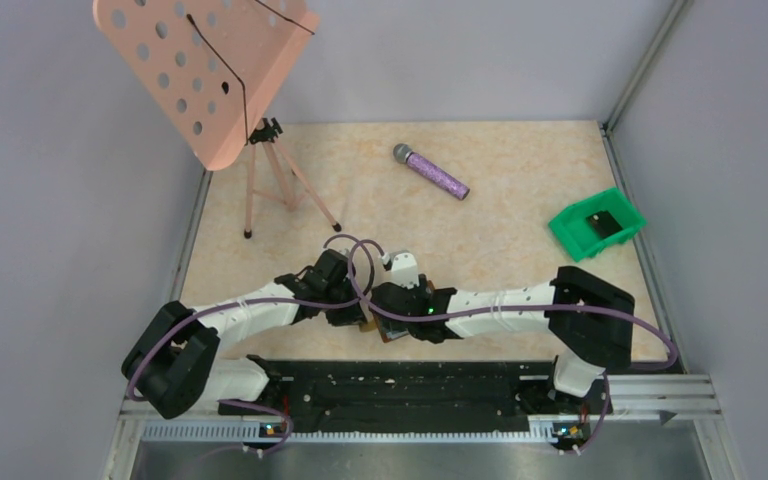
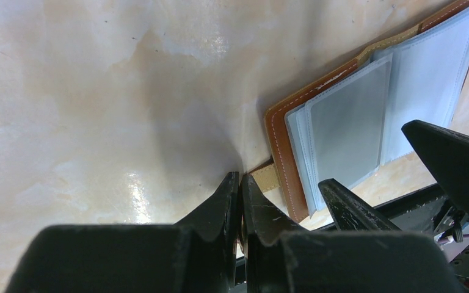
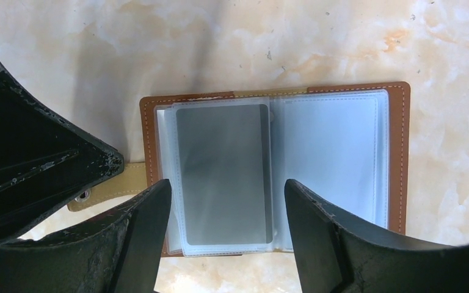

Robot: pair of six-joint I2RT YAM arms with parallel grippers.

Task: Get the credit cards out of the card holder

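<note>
The brown card holder (image 3: pixel 399 152) lies spread on the table, with clear plastic sleeves inside. A greyish panel (image 3: pixel 223 177) shows through its left sleeve; whether that is a card I cannot tell. Its tan strap (image 3: pixel 122 182) sticks out to the left. My left gripper is shut on the strap (image 2: pixel 266 177). Above the sleeves, my right gripper stands open, its fingers apart on either side of the grey panel, nothing gripped between them. In the top view the arms hide most of the holder (image 1: pixel 387 333).
A green basket (image 1: pixel 570 232) with a dark item (image 1: pixel 603 224) in it stands at the right. Towards the back lies a purple microphone (image 1: pixel 435 175). A pink tripod stand (image 1: pixel 275 180) occupies the left rear. Bare table surrounds the holder's far side.
</note>
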